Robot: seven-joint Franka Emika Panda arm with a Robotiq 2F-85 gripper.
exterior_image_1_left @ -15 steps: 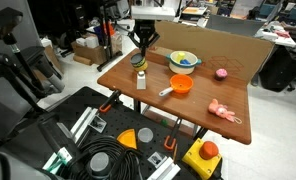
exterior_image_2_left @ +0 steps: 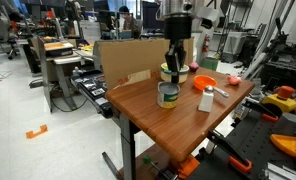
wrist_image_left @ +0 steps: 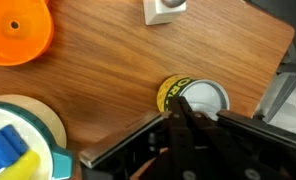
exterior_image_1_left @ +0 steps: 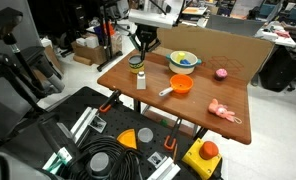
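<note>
A yellow can (exterior_image_1_left: 136, 65) with a silvery top stands near the left end of the wooden table. The second exterior view shows the same can (exterior_image_2_left: 168, 97) directly below my gripper (exterior_image_2_left: 173, 66). From the wrist camera, the can's pale round top (wrist_image_left: 206, 96) is partly covered by the dark fingers at the lower edge. My gripper is shut at the can's rim side, and nothing clearly shows between its fingers. A white bottle (exterior_image_1_left: 141, 82) stands in front of the can, close to the table's front edge.
A bowl (exterior_image_1_left: 183, 62) holding blue and yellow things sits behind an orange bowl (exterior_image_1_left: 182, 84). A pink toy (exterior_image_1_left: 223, 111) lies to the right, with a small pink round object (exterior_image_1_left: 221, 74) further back. Bare wood surrounds the pink toy.
The can appears to have shifted slightly left and to stand straighter than a second ago. My gripper has moved only a little. The bottle and bowls look unmoved.
</note>
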